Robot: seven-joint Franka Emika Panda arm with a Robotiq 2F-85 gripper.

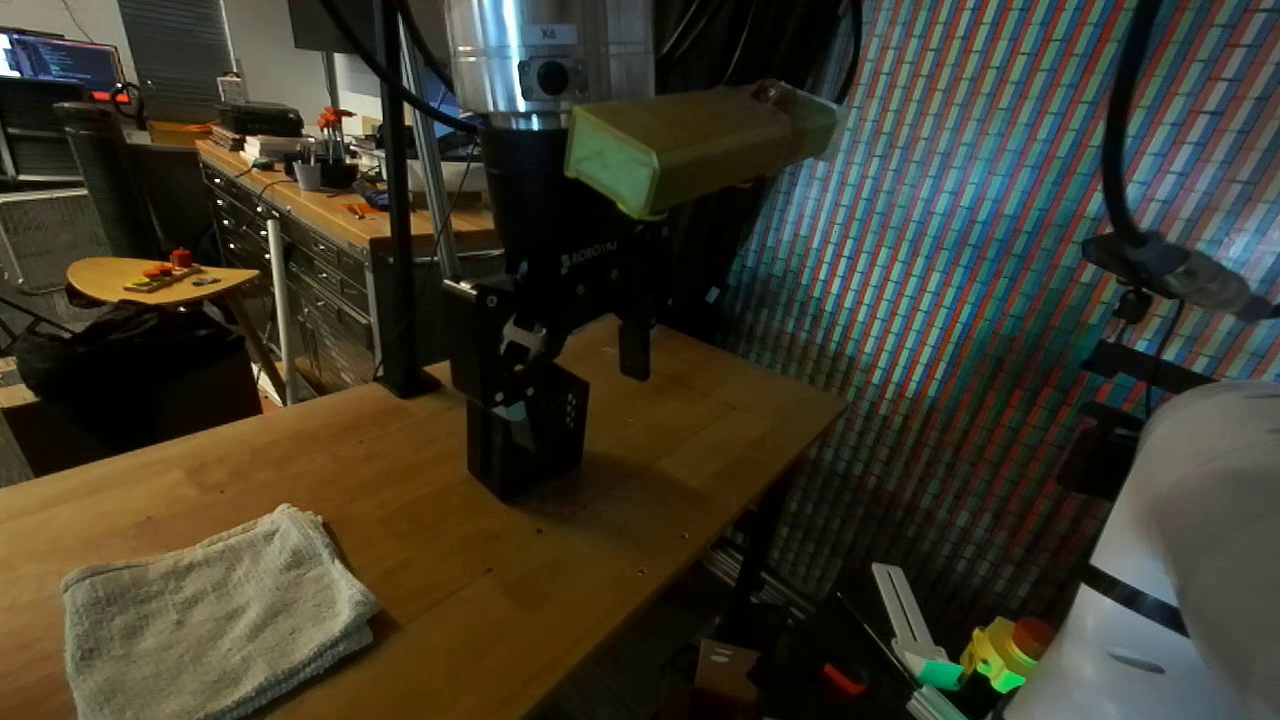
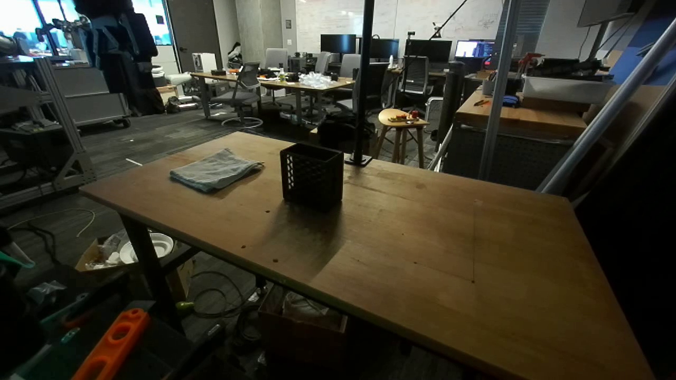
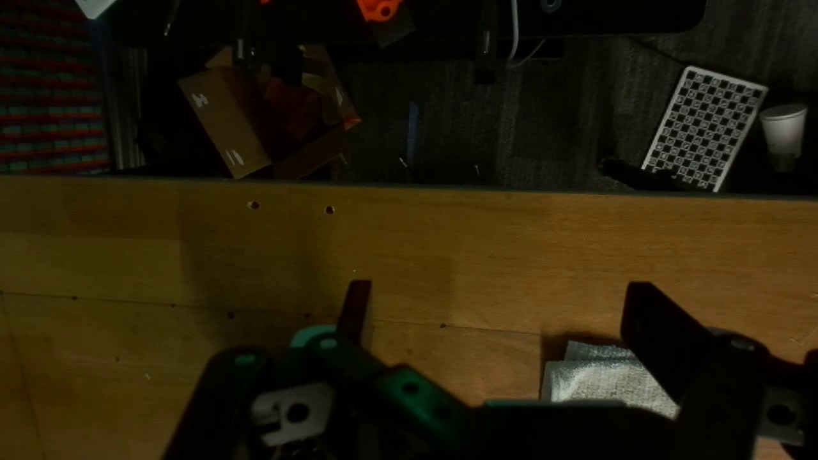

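Observation:
A grey-green folded cloth [image 1: 216,618] lies flat on the wooden table, and exterior view 2 shows the same cloth [image 2: 215,170] left of a black basket [image 2: 311,174]. The basket, with perforated sides, stands upright. In exterior view 1 my gripper [image 1: 576,390] overlaps the basket [image 1: 558,444]; whether they touch cannot be told from there. The wrist view has the gripper open, fingers wide apart, with nothing held between them. Part of the cloth [image 3: 609,379] shows near the right finger. I cannot make out the basket in that view.
The table [image 2: 443,266] is bare apart from the cloth and basket. A black post [image 2: 362,82] rises at its far edge. Along the near side the table edge [image 3: 460,191] drops to a floor with cardboard boxes [image 3: 230,115]. A white robot body [image 1: 1200,564] stands at the right.

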